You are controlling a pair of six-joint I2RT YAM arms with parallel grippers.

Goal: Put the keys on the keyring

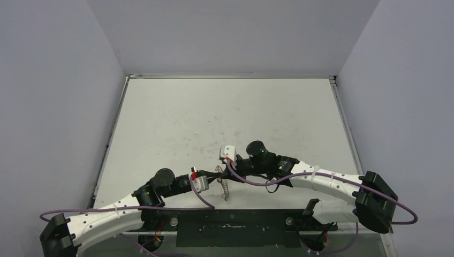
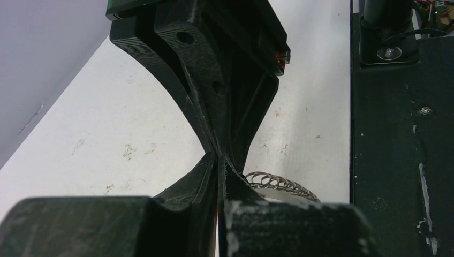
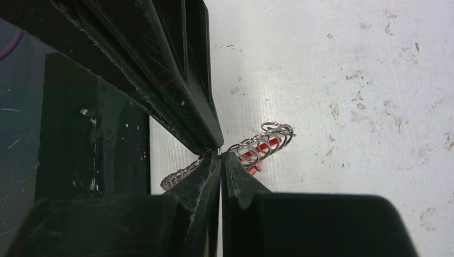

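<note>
A silvery spring-like coil, the keyring (image 1: pixel 225 188), hangs where the two arms meet near the table's front. In the right wrist view the coil (image 3: pixel 267 143) runs behind my right gripper, which is shut with the coil seemingly pinched at its tips. Something red (image 3: pixel 273 143) shows inside the windings. My left gripper is shut too, its tips touching or almost touching the right one's. No key can be made out at its tips. Part of the coil (image 2: pixel 286 184) sticks out beyond the fingers in the left wrist view.
The white table (image 1: pixel 230 118) is bare behind the arms. A dark plate (image 1: pixel 238 227) lies along its front edge between the arm bases. Purple cables (image 1: pixel 321 174) loop along both arms.
</note>
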